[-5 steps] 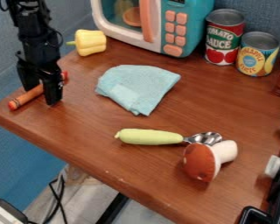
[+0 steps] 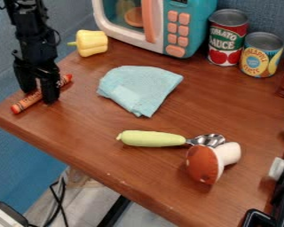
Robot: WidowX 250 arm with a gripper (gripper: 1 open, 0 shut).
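My black gripper [image 2: 43, 89] is low at the left edge of the table, over an orange-red stick-like item [image 2: 26, 103], which lies diagonally with its middle behind the fingers. Whether the fingers are open or shut on it cannot be made out. A light blue cloth [image 2: 138, 89] lies to the right of it. A pale green-handled scoop [image 2: 152, 138] and a toy mushroom [image 2: 204, 163] lie toward the front right.
A teal toy microwave [image 2: 201, 32] stands at the back, with a yellow pepper [image 2: 92, 43] at its left. Two cans [image 2: 225, 43] stand at back right. A black appliance [image 2: 263, 213] borders the right. The middle-left tabletop [image 2: 85, 133] is clear.
Over the last second my gripper has shifted slightly at the orange-red item, and more of that item's upper end and shape shows differently around the fingers.
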